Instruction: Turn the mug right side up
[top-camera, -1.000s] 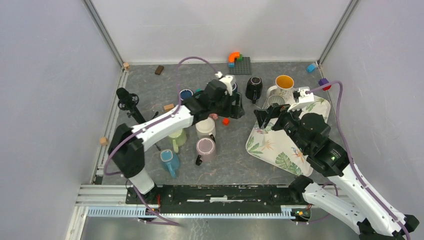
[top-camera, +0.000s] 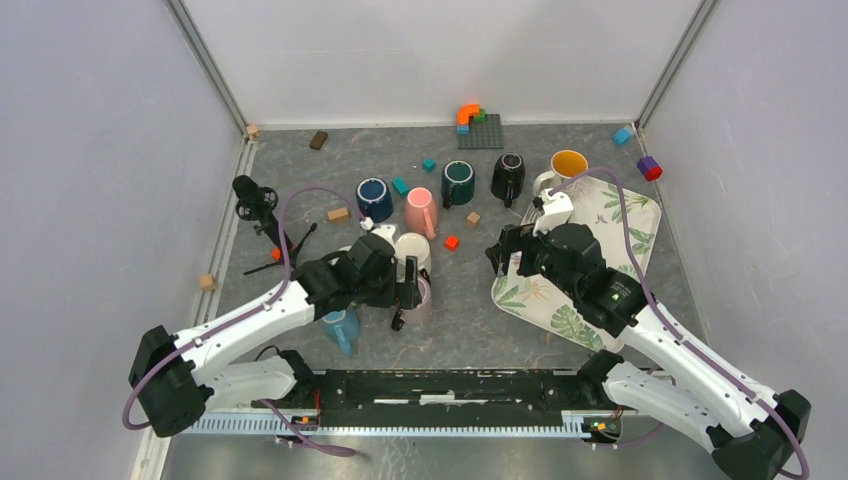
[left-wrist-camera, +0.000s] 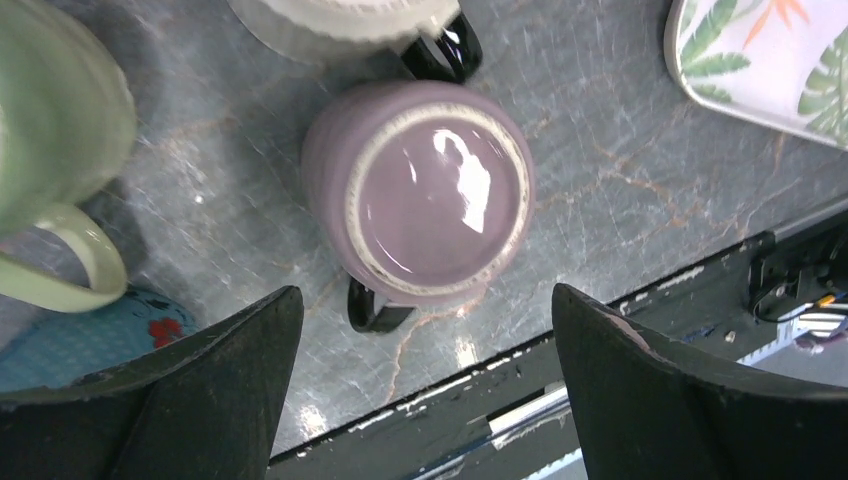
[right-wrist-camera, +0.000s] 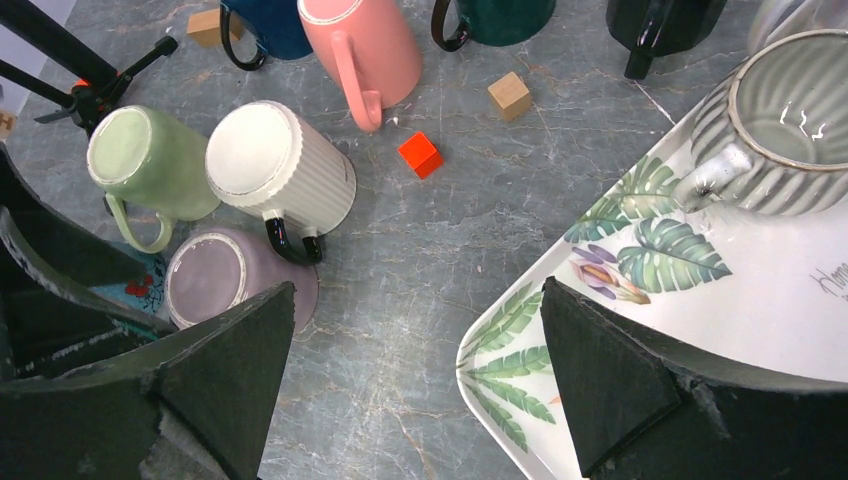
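Upside-down mugs stand on the grey counter. My left gripper is open over a lilac mug (left-wrist-camera: 435, 195), whose base faces up and whose black handle points toward the near edge. Beside it are a white ribbed mug (right-wrist-camera: 280, 170), a green mug (right-wrist-camera: 150, 165) and a blue mug (top-camera: 339, 325). My right gripper hangs open over the left part of the leaf-patterned tray (top-camera: 565, 315), with nothing between its fingers. A grey ribbed mug (right-wrist-camera: 770, 130) stands upright on that tray.
Pink (top-camera: 420, 208), navy, teal and black mugs stand along the back, with a yellow-lined mug (top-camera: 568, 165) at the back right. Small blocks (top-camera: 451, 243) lie scattered. A black stand (top-camera: 262, 215) is at the left. Bare counter shows between lilac mug and tray.
My left arm has swung from the back middle down and leftward to above the lilac mug. My right arm has shifted slightly left.
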